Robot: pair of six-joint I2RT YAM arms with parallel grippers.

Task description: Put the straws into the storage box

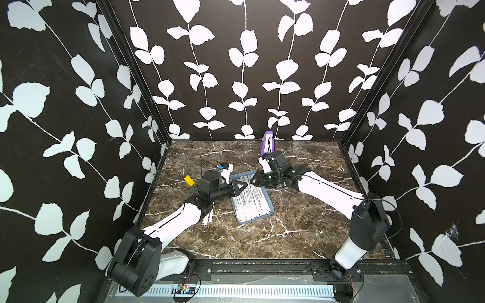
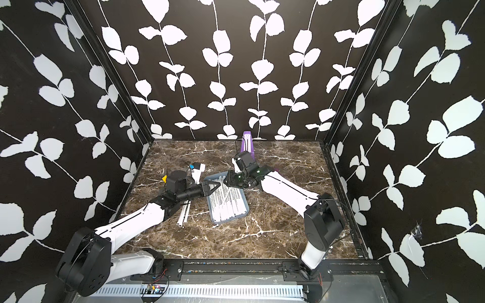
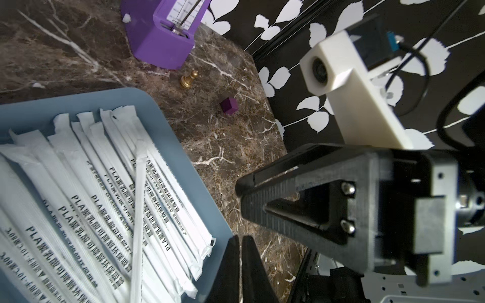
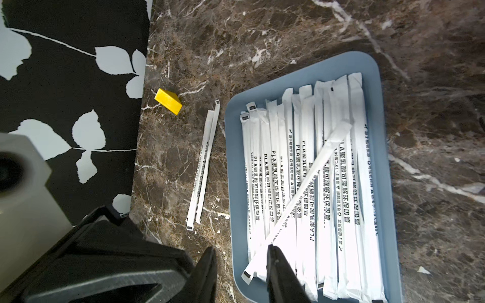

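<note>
A blue-grey storage box (image 4: pixel 383 176) in the middle of the table is filled with paper-wrapped straws (image 4: pixel 353 192), one lying diagonally on top. Two more straws (image 4: pixel 202 166) lie on the table left of the box. My left gripper (image 1: pixel 239 187) is over the box's left part; in its own view only dark tips show, low in the frame, their opening unclear. My right gripper hangs over the box's far end, facing the left one, fingertips apart with nothing visible between them.
A yellow block (image 4: pixel 168 101) lies beyond the loose straws. A purple object (image 3: pixel 156 35) stands at the back, with a small gold piece (image 3: pixel 188 79) and a purple cube (image 3: pixel 229 105) on the table. Both arms crowd the middle; the back corners have free room.
</note>
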